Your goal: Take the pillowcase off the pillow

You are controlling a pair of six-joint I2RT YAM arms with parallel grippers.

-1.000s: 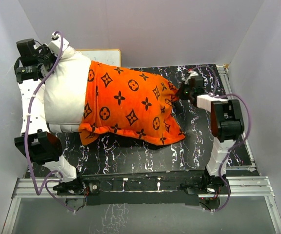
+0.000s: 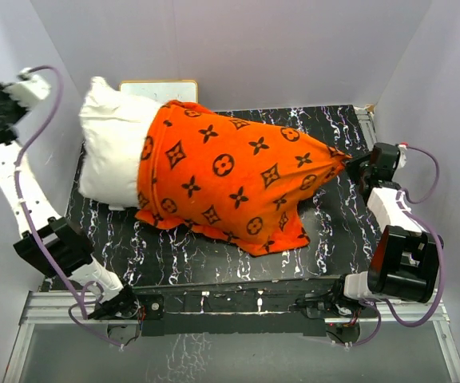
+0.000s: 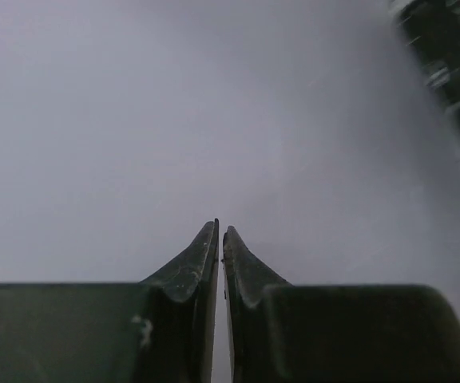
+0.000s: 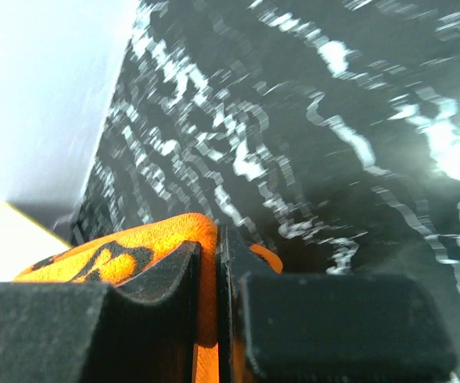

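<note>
The white pillow (image 2: 110,144) lies on the left of the table, partly inside the orange patterned pillowcase (image 2: 222,183), which is stretched toward the right. My right gripper is shut on a bunched edge of the pillowcase at the table's right side. My left gripper, blurred in the top view, is off to the upper left, clear of the pillow, its fingers together against a plain grey wall in the left wrist view, with nothing visible between them.
A white board (image 2: 158,89) with a yellow edge lies behind the pillow. Black marbled table (image 2: 342,231) shows at the front and right. Grey walls surround the sides and back.
My right gripper has pulled the pillowcase end rightward. My left gripper has come away from the pillow's corner toward the left. The white pillow's bare end lies on the table's left part.
</note>
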